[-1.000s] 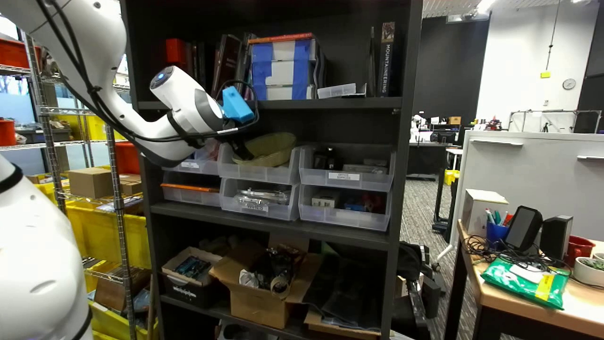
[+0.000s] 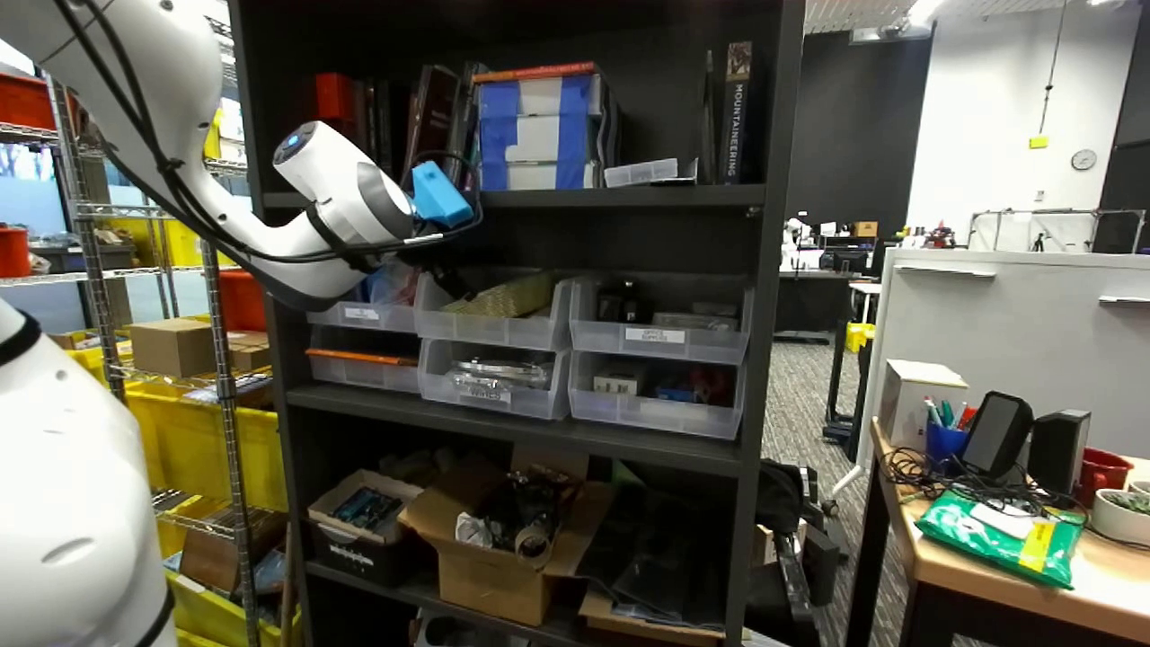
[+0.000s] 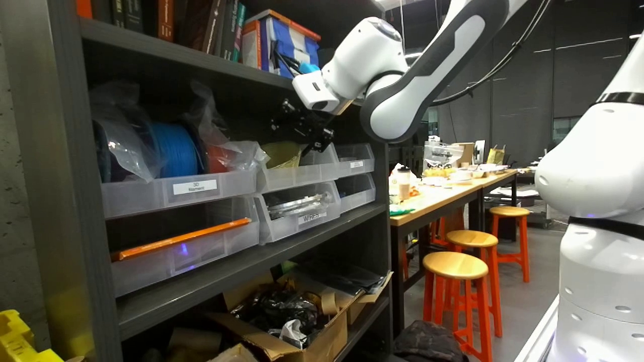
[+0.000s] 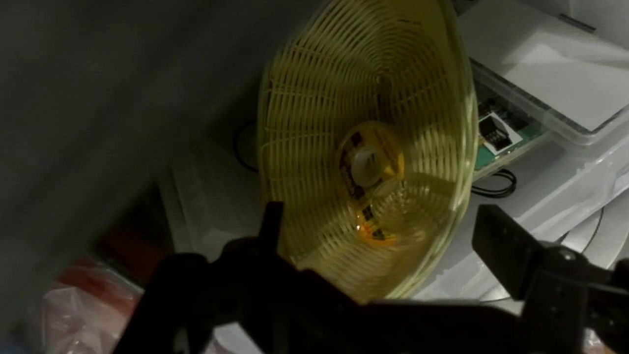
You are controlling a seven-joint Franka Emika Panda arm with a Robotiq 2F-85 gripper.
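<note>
A woven yellow basket (image 4: 306, 130) fills the middle of the wrist view, its hollow facing the camera. A clear round item with an orange-and-black label (image 4: 377, 153) lies in it. In exterior view 1 the basket (image 2: 507, 296) sits in the upper middle clear bin (image 2: 490, 331). My gripper is open, its dark fingers (image 4: 501, 248) wide apart at the lower edge of the wrist view. The basket appears between and beyond them; contact cannot be told. From the side, the gripper (image 3: 305, 129) hangs just above the bins, under the upper shelf.
Close overhead runs the upper shelf (image 2: 636, 198). Left of the basket is a bin with filament spools and plastic bags (image 3: 238, 151); to its right stands the office-supplies bin (image 2: 659, 341). A circuit board (image 4: 495, 138) and clear box lie beside the basket.
The arm has shifted slightly left and up in exterior view 1. The basket, tilted up with its far rim high before, now lies lower and flatter in the bin, apart from the gripper there.
</note>
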